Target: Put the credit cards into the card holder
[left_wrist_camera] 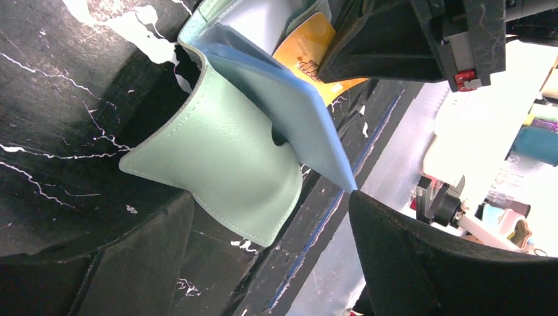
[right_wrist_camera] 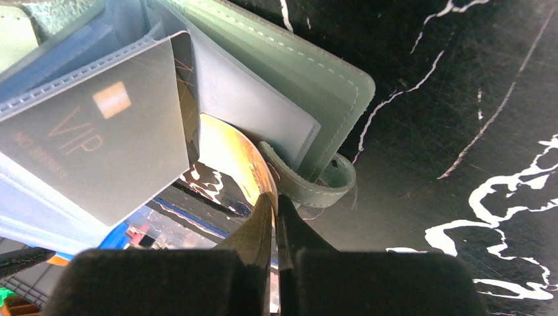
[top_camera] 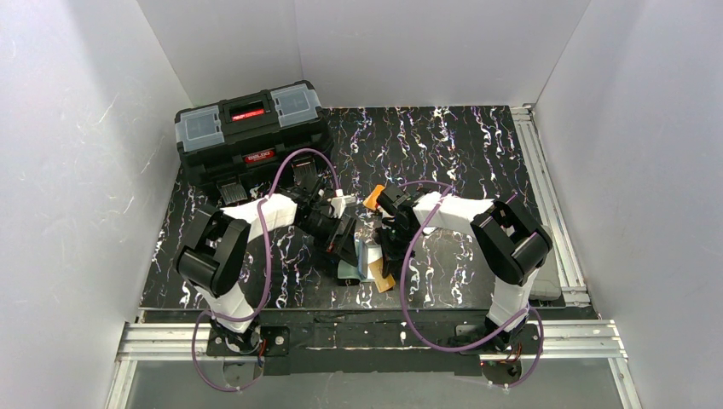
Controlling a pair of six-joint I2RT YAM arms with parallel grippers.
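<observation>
The pale green card holder [top_camera: 349,271] lies open near the table's front edge, its clear and blue sleeves fanned. My left gripper is open over its left side. Between its spread fingers are the curled green cover [left_wrist_camera: 224,158] and a raised blue sleeve [left_wrist_camera: 289,108], whose corner meets the right fingertip. A grey VIP card [right_wrist_camera: 99,131] sits in a sleeve in the right wrist view. My right gripper is shut on the edge of a gold-orange card [right_wrist_camera: 230,155], which slants beside a clear sleeve [right_wrist_camera: 256,99] and the holder's strap [right_wrist_camera: 322,187].
Another orange card [top_camera: 373,197] lies farther back, partly behind the right arm. A black toolbox [top_camera: 251,136] fills the back left. The table is clear at the back right.
</observation>
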